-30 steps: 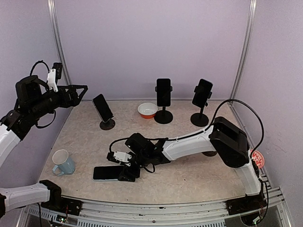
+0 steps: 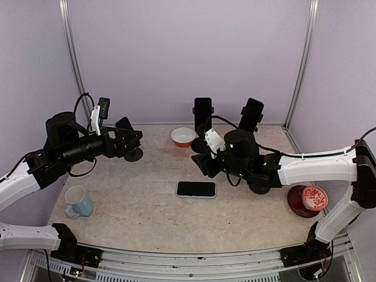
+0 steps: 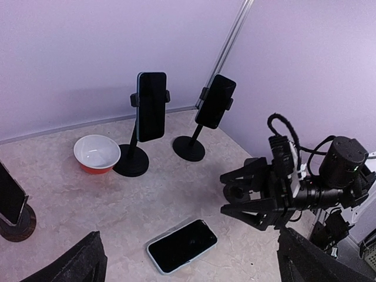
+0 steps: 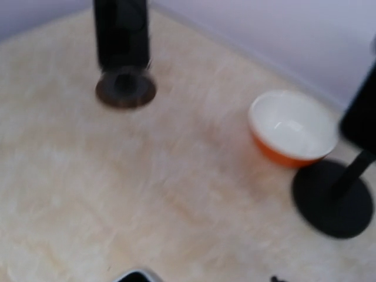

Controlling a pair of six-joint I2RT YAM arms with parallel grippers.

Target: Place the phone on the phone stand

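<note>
The black phone (image 2: 196, 189) with a pale edge lies flat at the table's centre, also in the left wrist view (image 3: 182, 245). Black stands with dark screens upright or tilted stand at back left (image 3: 9, 194), back centre (image 2: 202, 114) and back right (image 2: 251, 114). My left gripper (image 2: 132, 141) is raised in front of the left stand, its fingers wide apart at the lower edge of the left wrist view. My right gripper (image 2: 202, 164) hangs above and behind the phone; whether anything is between its fingers is unclear.
A white-and-orange bowl (image 2: 183, 136) sits at the back centre. A blue mug (image 2: 82, 202) is at front left, red dishes (image 2: 311, 200) at the right edge. The front middle of the table (image 2: 153, 229) is clear.
The phone has moved from front left to the centre and now lies apart from my right gripper, which has risen rightward and back. My left gripper has moved right and down.
</note>
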